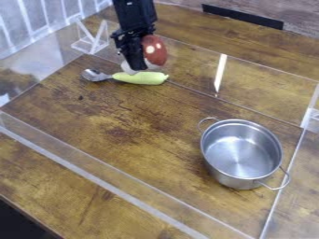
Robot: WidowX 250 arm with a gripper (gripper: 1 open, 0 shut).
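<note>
My black gripper reaches down from the top of the view, shut on a red and white object that hangs at the back, above a pale green corn-like vegetable. Left of the vegetable a metal spoon lies on the wooden surface. A stainless steel pot with two handles stands at the lower right, apart from the gripper.
A clear plastic barrier rings the work area. A dark slot shows at the back right. The middle and left front of the wooden surface are bare.
</note>
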